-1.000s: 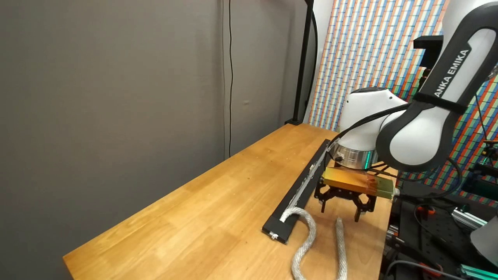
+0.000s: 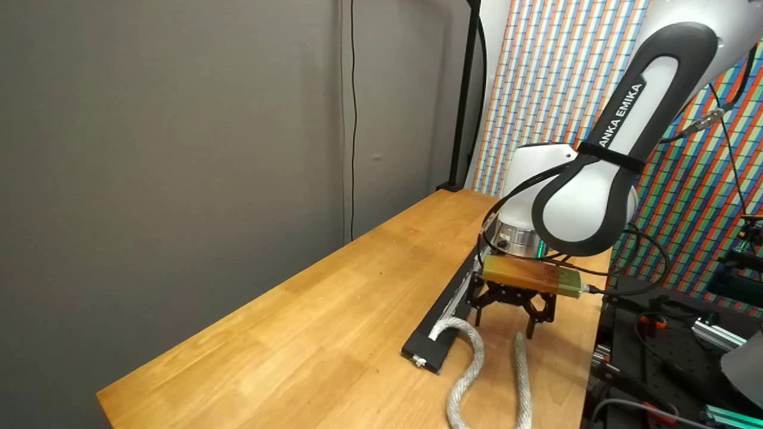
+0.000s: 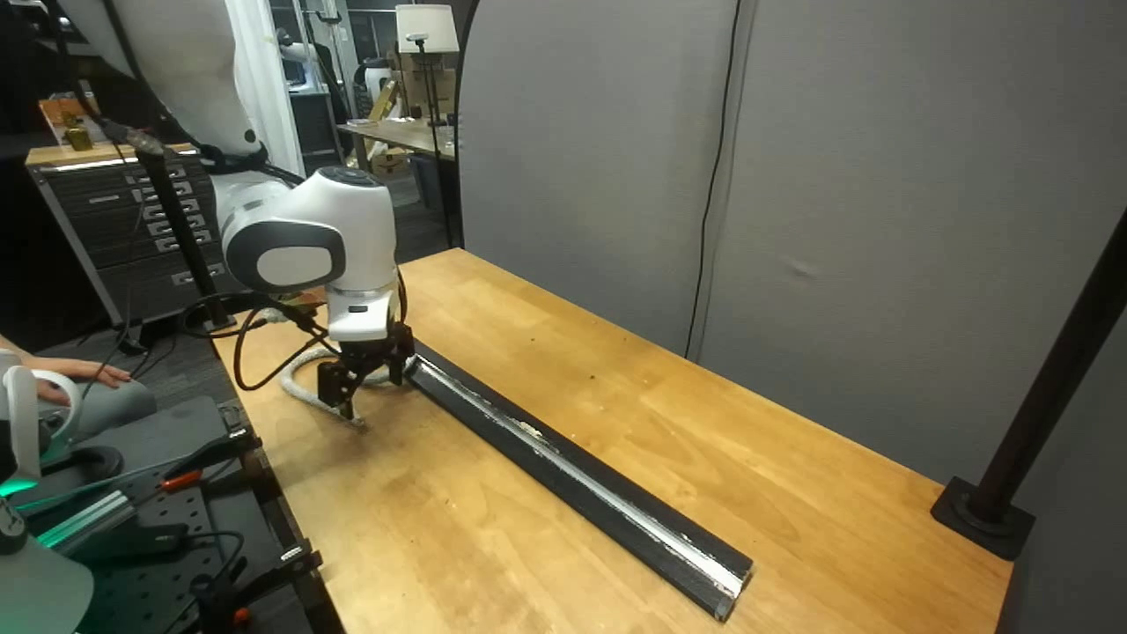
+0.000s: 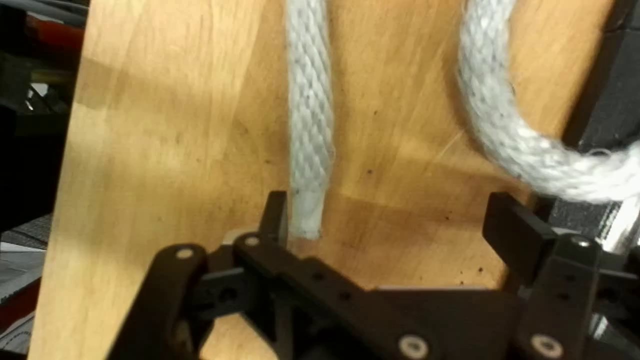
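Observation:
A thick grey-white braided rope (image 2: 468, 379) lies in a U-shaped bend on the table, one end resting on the near end of a long black channel (image 3: 586, 481) with a pale strip along it. In the wrist view the free end of the rope (image 4: 310, 120) points toward my gripper. That tip shows just inside the left finger (image 4: 274, 216), while the wide gap runs on to the right finger (image 4: 516, 234). My gripper is open and grips nothing. Whether the left finger touches the rope I cannot tell.
The wooden table (image 2: 286, 343) is bare left of the channel. A black post (image 3: 1004, 465) stands at the far corner by the grey wall. Along the table's other side sits a dark cart (image 2: 658, 357) with tools and cables.
The arm has moved left in exterior view 1, toward the black channel, bringing the open gripper closer to the free rope end. The rope and channel have not moved.

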